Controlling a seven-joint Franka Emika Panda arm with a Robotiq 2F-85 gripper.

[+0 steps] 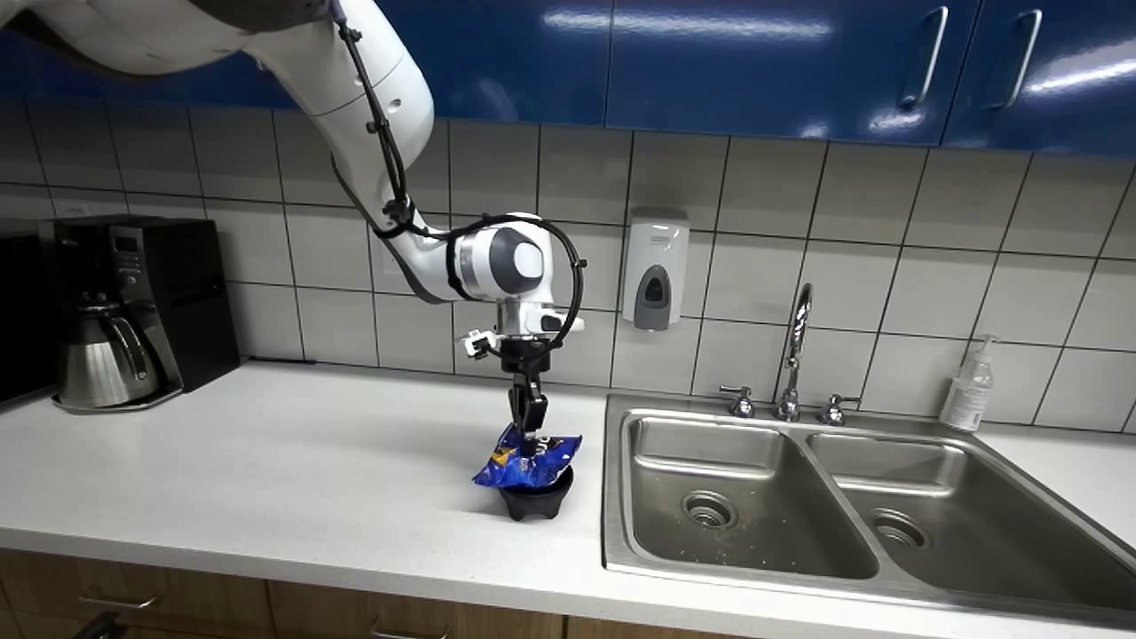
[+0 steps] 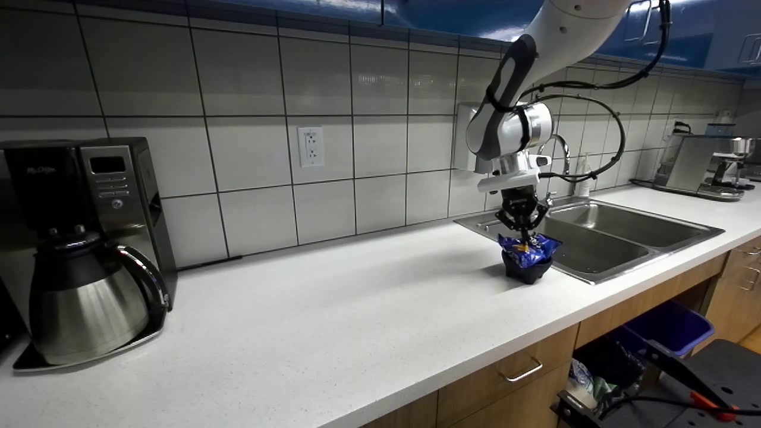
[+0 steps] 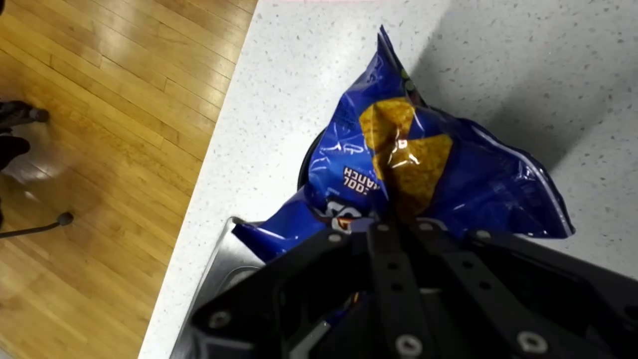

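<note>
A crinkled blue chip bag [image 1: 513, 467] with orange chips pictured on it covers the mouth of a small black bowl [image 1: 538, 502] on the counter. The gripper [image 1: 528, 447] points straight down, shut on the pinched middle of the bag. From the wrist camera, the bag [image 3: 418, 161] spreads out past the fingertips, and only a sliver of the bowl's dark rim [image 3: 306, 158] shows beside it. The second exterior view has the bag [image 2: 526, 249] over the bowl [image 2: 528, 271] too; how far it reaches inside is hidden.
Right of the bowl lies a double steel sink [image 1: 745, 490] with a faucet [image 1: 793, 351]. A coffee maker [image 1: 138, 309] stands at the far left. Between them the white counter [image 1: 287, 447] is otherwise bare, and its front edge is close to the bowl.
</note>
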